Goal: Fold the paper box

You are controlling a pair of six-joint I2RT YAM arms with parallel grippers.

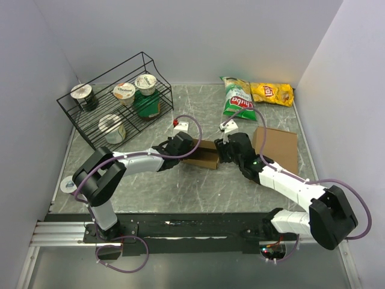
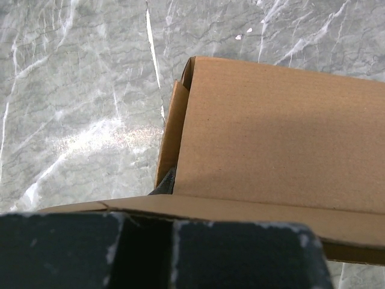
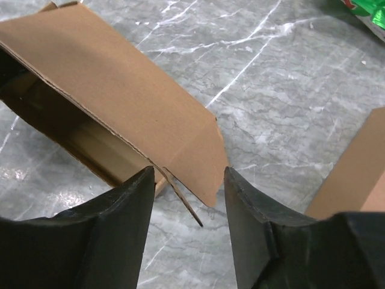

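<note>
The cardboard box point(image 1: 204, 158) stands partly folded between the two grippers on the grey marble surface. My left gripper is shut at the box's left end, its fingers behind a cardboard edge; in the left wrist view a broad panel point(image 2: 277, 138) lies beyond them. My right gripper is open just off the box's right end. In the right wrist view the box's top panel point(image 3: 120, 90) ends in a bent flap point(image 3: 204, 156), with a thin cardboard edge reaching down between the open fingers.
A closed cardboard box point(image 1: 280, 147) lies at the right. Green point(image 1: 237, 93) and yellow point(image 1: 271, 92) snack bags lie at the back. A wire rack point(image 1: 114, 102) with several tubs stands back left. The front middle is clear.
</note>
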